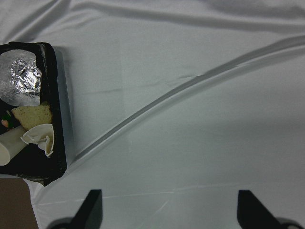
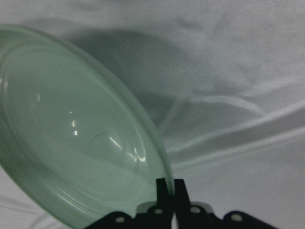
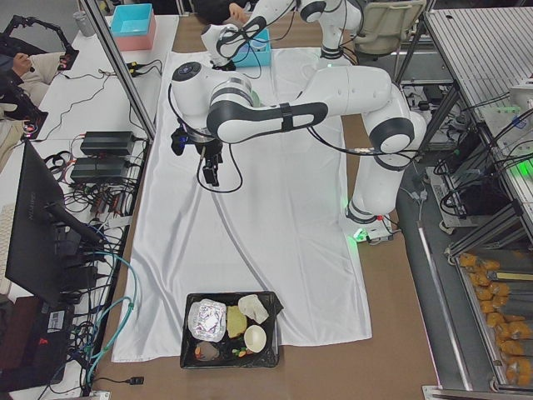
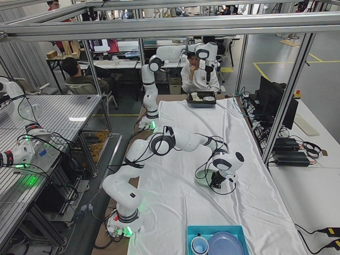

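A pale green plate (image 4: 203, 175) (image 2: 71, 124) is gripped at its rim by my right gripper, low over the white cloth in the camera right view. In the left wrist view my left gripper hangs open over bare cloth, with nothing between its fingers. A black tray (image 3: 187, 333) (image 1: 52, 162) at the cloth's end holds a foil dish (image 1: 26, 78), a sponge (image 1: 32, 116), crumpled paper and a cup.
A blue bin (image 4: 188, 234) with a mug (image 4: 200, 245) and a blue plate (image 4: 226, 248) stands at the opposite end from the tray. The middle cloth is largely clear. Monitor (image 3: 37, 242), cables and frame posts line one side.
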